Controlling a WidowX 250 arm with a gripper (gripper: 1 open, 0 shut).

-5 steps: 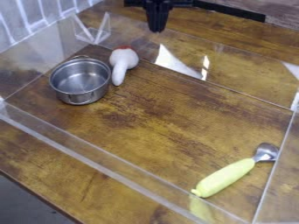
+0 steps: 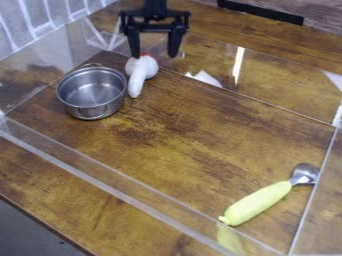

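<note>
My black gripper (image 2: 154, 42) hangs at the top centre, open, its fingers pointing down just above a white, elongated object with a bit of red (image 2: 140, 72), which lies on the wooden table beside a steel pot (image 2: 92, 104). At the lower right lies a pale yellow-handled scoop (image 2: 257, 202) with a metal head.
Clear plastic walls (image 2: 80, 165) border the work area on the sides. The middle of the wooden table (image 2: 201, 130) is bare. A grey wall with a pattern of white lines (image 2: 30, 30) stands at the back left.
My gripper has come down and to the left, from high at the top centre to just over the white object. The pot and the scoop have stayed in place.
</note>
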